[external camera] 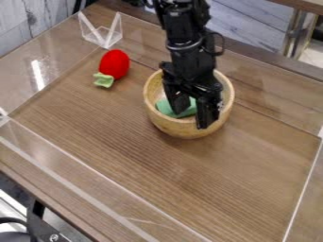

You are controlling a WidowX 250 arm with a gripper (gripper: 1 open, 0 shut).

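My black arm comes down from the top centre to the gripper (190, 99), whose tip is over a round tan bowl (177, 127). A green object (173, 106) lies in the bowl, partly hidden behind the gripper. The fingers are dark and overlap the bowl's right half; the detail of their spread is hard to make out, and I cannot see anything clearly held.
A red object (115, 63) with a small light-green piece (104, 81) lies left of the bowl. A clear V-shaped plastic item (100, 28) is at the back left. The front and right of the wooden table are clear.
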